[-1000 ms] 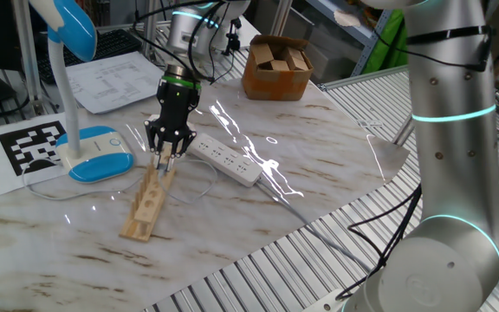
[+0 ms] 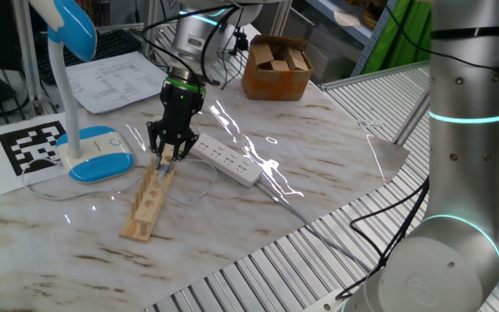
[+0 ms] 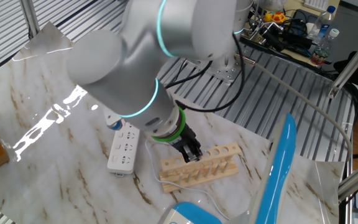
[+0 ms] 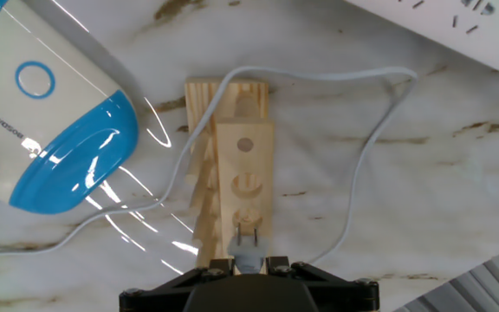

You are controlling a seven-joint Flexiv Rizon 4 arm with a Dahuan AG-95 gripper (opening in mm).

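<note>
A small pale grey two-pin plug [image 4: 247,250] is at the near end of the wooden rack [image 4: 246,156], its prongs pointing away from my gripper. The fingers close in on both sides of the plug, and the gripper looks shut on it. Exterior view 1 has the gripper [image 2: 166,158] low over the far end of the rack [image 2: 148,206]. From exterior view 2, the gripper [image 3: 193,157] hangs over the rack's top board [image 3: 214,154]; the plug is hard to make out there.
The white cable [image 4: 319,74] loops across the rack. A blue and white lamp [image 2: 102,156] stands on one side, a white power strip [image 2: 228,159] on the other. Farther back is a cardboard box [image 2: 277,80]. Bare marble table lies in front of the rack.
The upper arm has swung right in exterior view 1. The gripper has tilted and shifted slightly right. The rack has stayed in place.
</note>
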